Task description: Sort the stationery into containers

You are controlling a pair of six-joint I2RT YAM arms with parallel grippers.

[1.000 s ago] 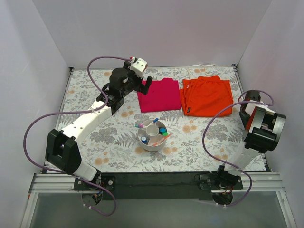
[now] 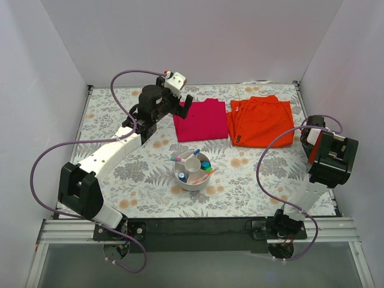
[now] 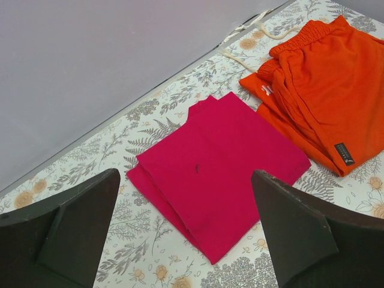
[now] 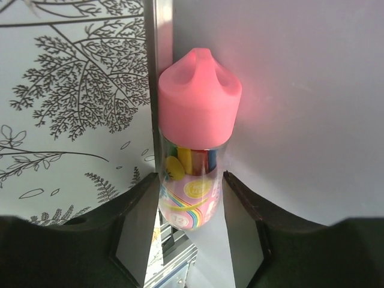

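Observation:
In the right wrist view, a clear bottle (image 4: pixel 186 204) with a pink cap and colourful contents leans between the table edge and the wall. My right gripper has a finger at each side of its lower part; whether they press on it cannot be told. From above, this arm covers most of that spot. A white divided bowl (image 2: pixel 192 187) stands near the front middle, holding several pens and coloured caps, with an orange marker (image 2: pixel 204 176) over its rim. Over the back left of the table, my left gripper (image 2: pixel 182 95) is open and empty.
A folded magenta cloth (image 2: pixel 201 123) and an orange garment (image 2: pixel 263 123) lie flat at the back. The right wall (image 4: pixel 300 120) is close beside my right gripper. Patterned table (image 2: pixel 240 186) is clear right of the bowl and in front of the cloths.
In the top view my right gripper has shifted very slightly towards the front and left at the table's right edge. The left arm, bowl and cloths have stayed put.

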